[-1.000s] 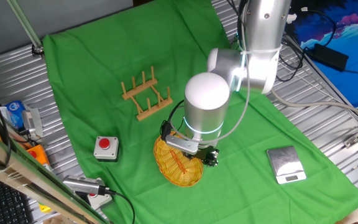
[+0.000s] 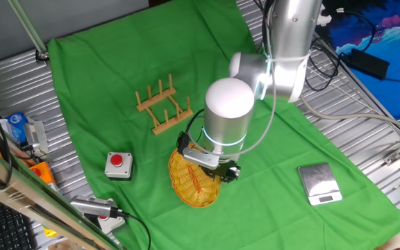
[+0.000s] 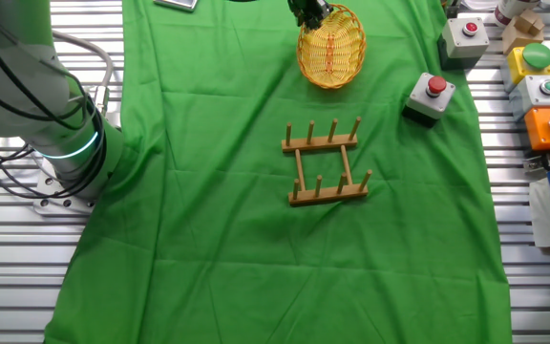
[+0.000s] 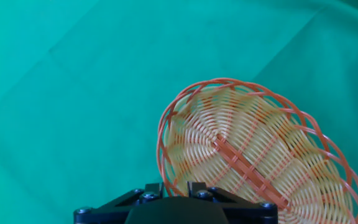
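Observation:
An oval, yellow wicker basket with an orange-brown rim and centre strip lies under the arm in exterior view 1 (image 2: pixel 189 186). Exterior view 2 shows the basket (image 3: pixel 337 53) at the top, with the black gripper (image 3: pixel 310 11) at its upper-left rim. From the wrist, the basket (image 4: pixel 229 124) fills the lower right. My gripper has its fingertips close together at the bottom edge, with the near rim running between them; it appears shut on that rim. The lower fingers and exact contact are hidden. The basket looks empty.
A wooden peg rack (image 2: pixel 164 105) stands behind the basket. To its left is a red-button box (image 2: pixel 118 165), and a small scale (image 2: pixel 319 183) lies far right. Green cloth (image 2: pixel 269 208) between basket and scale is clear.
The basket has shifted slightly left and turned a little along with my gripper in exterior view 1. The arm's wrist has moved slightly left and up in the picture. Rack, box and scale have stayed put.

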